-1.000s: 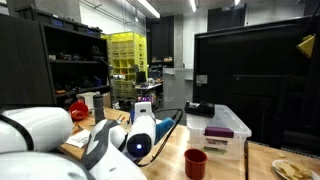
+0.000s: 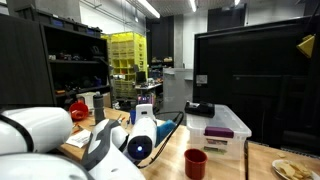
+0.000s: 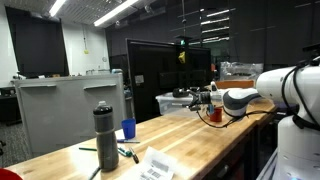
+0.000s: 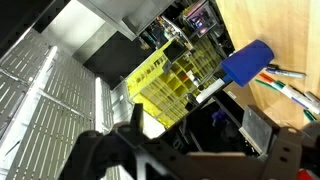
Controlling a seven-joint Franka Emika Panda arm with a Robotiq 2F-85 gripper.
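Note:
At the bottom of the wrist view my gripper is open, its dark fingers standing well apart with nothing visible between them. A blue cup [image 4: 248, 63] lies beyond the fingers in that view, clear of them. In exterior view 2 the same blue cup [image 3: 128, 129] stands upright on the table. A red cup [image 2: 195, 162] stands in front of a clear storage box [image 2: 215, 132]. The white arm [image 2: 143, 133] hides the gripper's fingers in exterior view 1.
Several markers [image 4: 285, 73] lie near the blue cup. A metal bottle [image 3: 106, 140] and a printed sheet of paper are at the near side. A plate of food [image 2: 293, 168] is at the right. Much of the middle table [image 3: 185, 140] is bare.

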